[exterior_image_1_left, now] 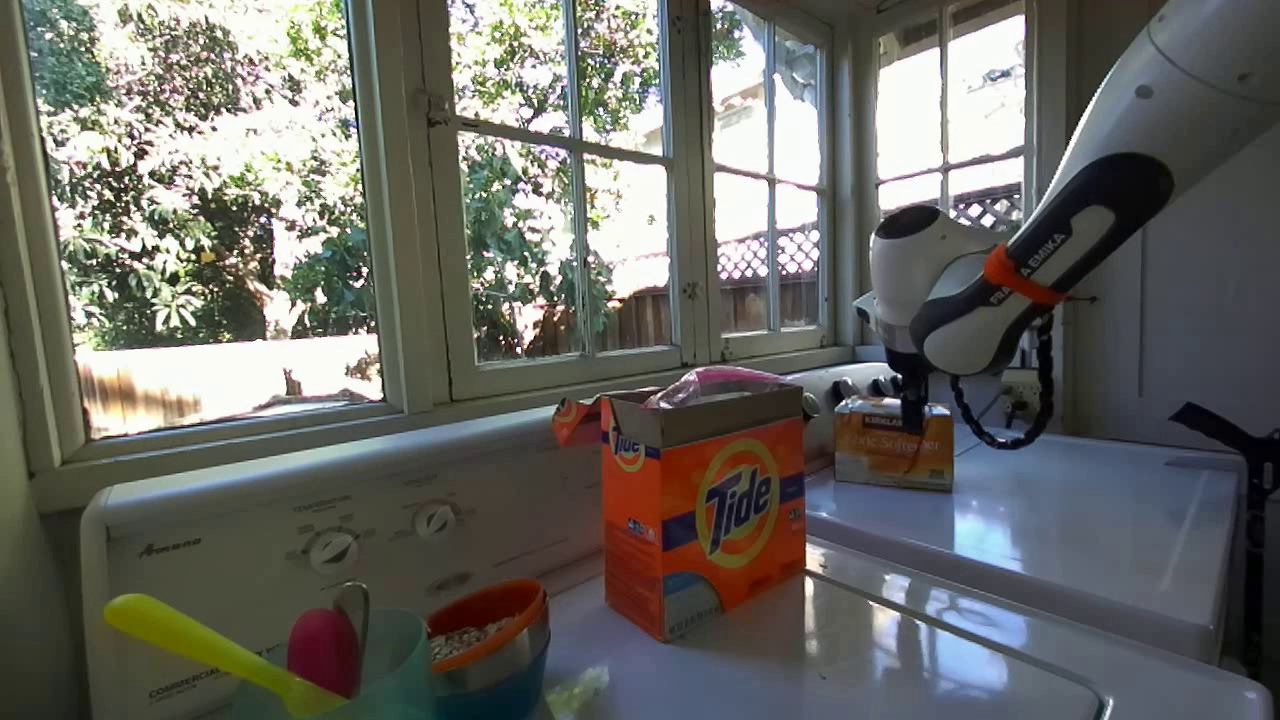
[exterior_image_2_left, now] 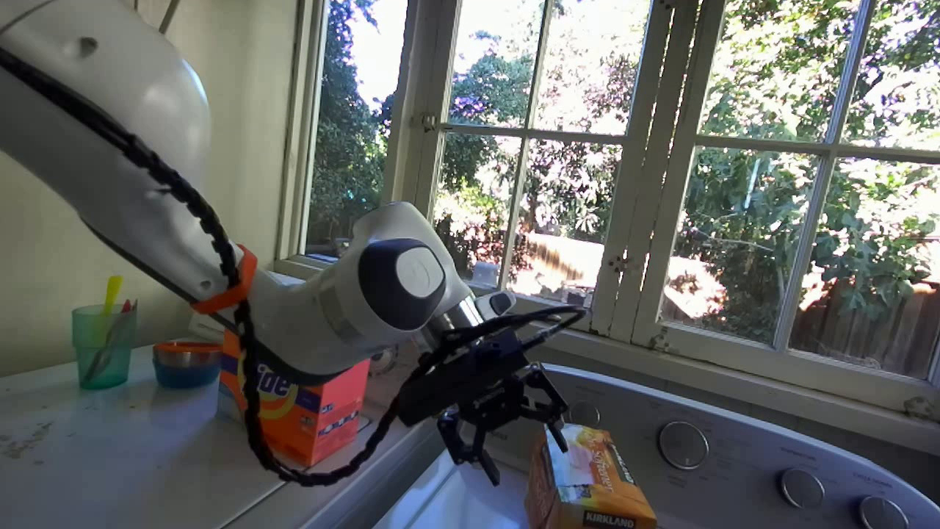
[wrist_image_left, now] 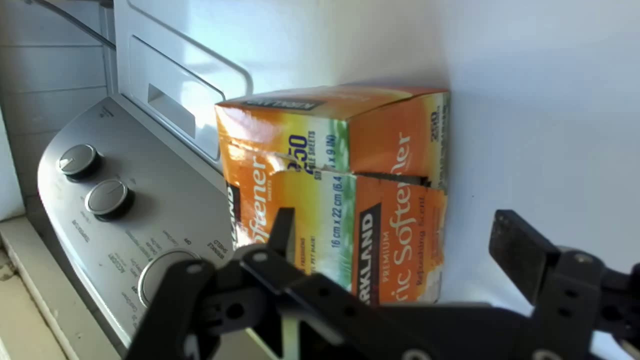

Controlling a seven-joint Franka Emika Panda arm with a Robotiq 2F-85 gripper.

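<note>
An orange and yellow Kirkland fabric softener box (exterior_image_1_left: 894,462) stands on the white dryer top, near the control panel. In the wrist view the box (wrist_image_left: 396,240) lies partly beneath the left finger, its cardboard creased and slit along one face. My gripper (exterior_image_2_left: 529,463) is open, its fingers spread wide with nothing between them. In exterior view 2 it hangs just to the left of the softener box (exterior_image_2_left: 595,480). The wrist view shows the gripper with one finger over the box and the other over bare white surface. Whether a finger touches the box I cannot tell.
An opened Tide box (exterior_image_1_left: 708,516) stands on the washer nearer exterior camera 1. A bowl (exterior_image_1_left: 492,642) and a teal cup (exterior_image_1_left: 402,666) with utensils are beside it. Control knobs (wrist_image_left: 108,198) line the panel behind the softener. Clear white surface (exterior_image_1_left: 1104,504) lies to its right.
</note>
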